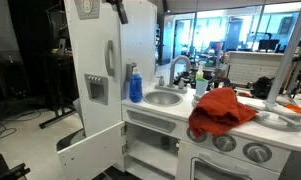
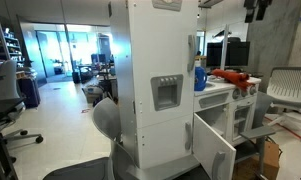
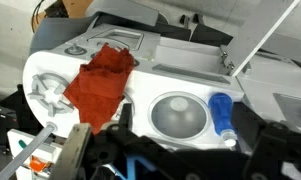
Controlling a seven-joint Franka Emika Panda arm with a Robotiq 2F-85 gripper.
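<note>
My gripper is open over the toy kitchen, its dark fingers wide apart with nothing between them. It hangs high at the top edge of exterior view 1, and only part of it shows there. A red cloth (image 1: pixel 219 110) lies crumpled on the white counter, over the stove side; from above, the cloth (image 3: pixel 98 88) is left of the sink. The grey sink (image 1: pixel 162 98) looks empty. A blue bottle (image 1: pixel 136 87) stands upright between the sink and the tall white cabinet; in the wrist view the bottle (image 3: pixel 221 115) is right of the basin.
The lower cupboard door (image 1: pixel 93 154) swings out into the room, showing a shelf (image 1: pixel 152 155). A tall white cabinet (image 2: pixel 162 85) rises beside the counter. Behind the sink is a faucet (image 1: pixel 177 70), with small bottles nearby. A chair (image 2: pixel 287 88) stands at the far right.
</note>
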